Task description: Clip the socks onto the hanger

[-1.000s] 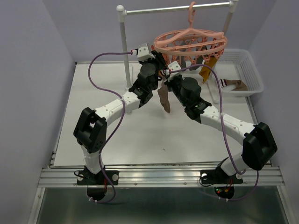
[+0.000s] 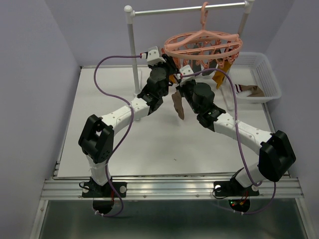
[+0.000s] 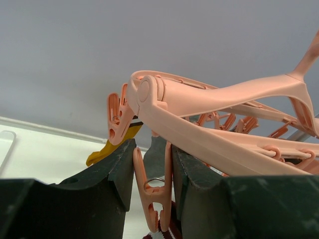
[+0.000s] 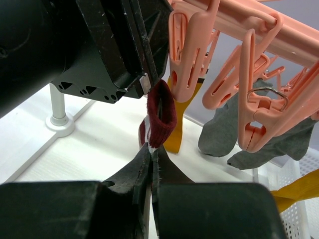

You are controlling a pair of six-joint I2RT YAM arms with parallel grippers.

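The pink round hanger (image 2: 202,45) hangs from a white rail, clips around its rim. My left gripper is shut on the upper arms of one pink clip (image 3: 143,191). A brown sock (image 2: 178,105) hangs below my right gripper (image 2: 182,82). Its maroon cuff (image 4: 162,112) is pinched by the shut right gripper, with a white band beneath. In the right wrist view the cuff's top touches or nearly touches the black left gripper's underside. Part of the maroon cuff (image 3: 173,226) shows by the clip's lower end; whether it lies between the clip's tips I cannot tell.
Mustard socks (image 4: 180,127) and grey socks (image 4: 224,127) hang from the hanger close by. Neighbouring clips (image 4: 192,55) crowd the right side of the cuff. A white basket (image 2: 273,89) at the right holds another brown sock (image 2: 250,90). The front of the table (image 2: 164,154) is clear.
My left arm looks still; my right gripper has moved slightly right and toward the back. The sock's hanging end has moved slightly right.
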